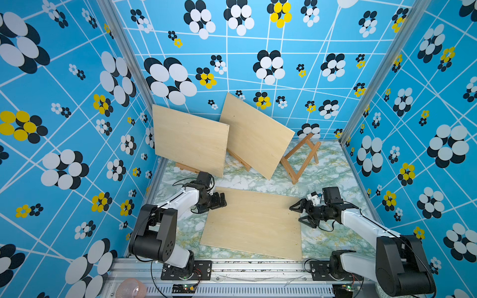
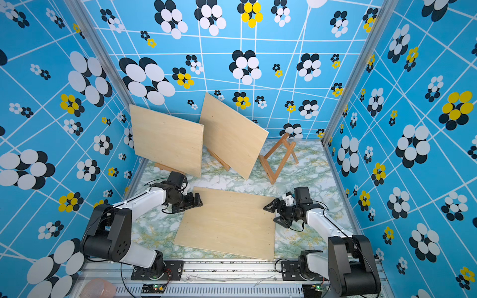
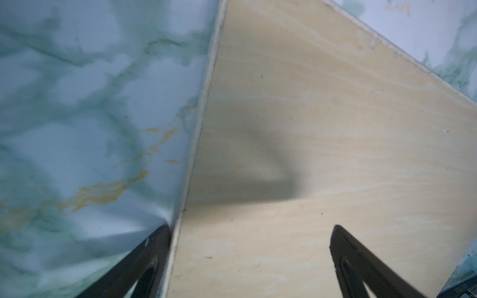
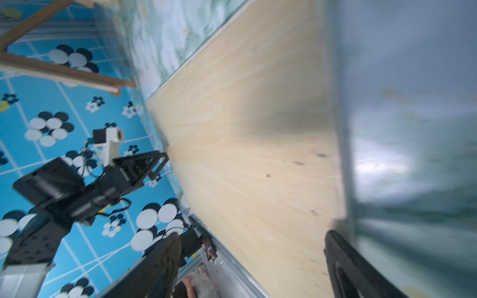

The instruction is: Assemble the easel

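A plywood board (image 1: 252,223) lies flat on the marble floor between my arms. My left gripper (image 1: 218,200) is open over the board's left edge, which runs between its fingers in the left wrist view. My right gripper (image 1: 304,212) is at the board's right edge, its fingers apart, with the edge near one fingertip in the right wrist view; nothing is clearly gripped. Behind, two upright boards (image 1: 190,136) (image 1: 256,134) stand tilted on wooden supports (image 1: 238,159), mostly hidden. An empty wooden easel stand (image 1: 295,168) stands at the back right.
Blue patterned walls enclose the floor on the back and sides. A metal rail (image 2: 228,268) runs along the front under the arm bases. Some bare floor (image 1: 337,173) lies right of the easel stand and between the flat board and the standing ones.
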